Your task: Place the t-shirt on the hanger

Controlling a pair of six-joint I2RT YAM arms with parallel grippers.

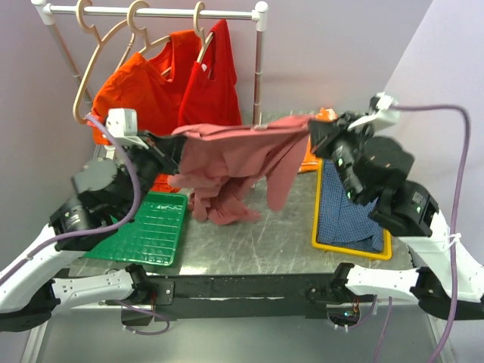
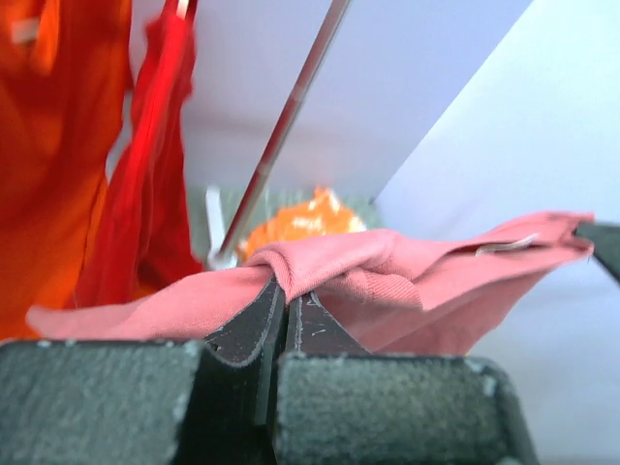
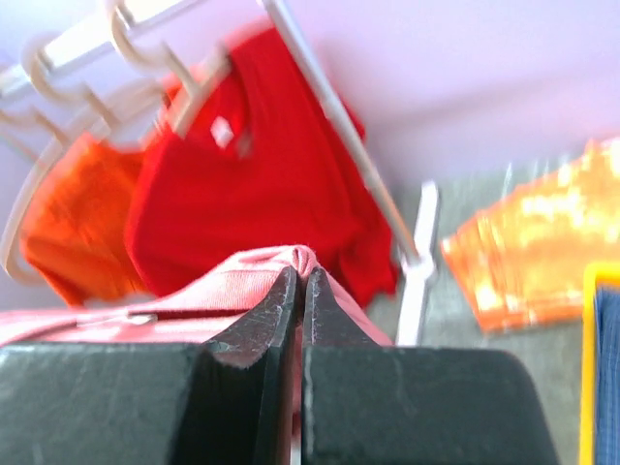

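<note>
A pink t-shirt (image 1: 234, 162) hangs stretched between my two grippers, above the table, its lower part bunched and dangling. My left gripper (image 1: 180, 145) is shut on one end of its top edge; in the left wrist view the pink cloth (image 2: 339, 263) comes out of the fingertips. The right gripper (image 1: 311, 134) pinches the opposite end, and pink cloth (image 3: 247, 281) shows at its tips in the right wrist view. A small pale label shows on the stretched edge. An empty beige hanger (image 1: 97, 53) hangs at the rack's left end.
The rack's rail (image 1: 170, 12) also carries an orange shirt (image 1: 144, 91) and a red top (image 1: 208, 83) on hangers. A green tray (image 1: 162, 227) stands at left, a yellow-rimmed bin (image 1: 316, 204) with blue cloth at right. Folded orange cloth (image 3: 538, 242) lies behind the bin.
</note>
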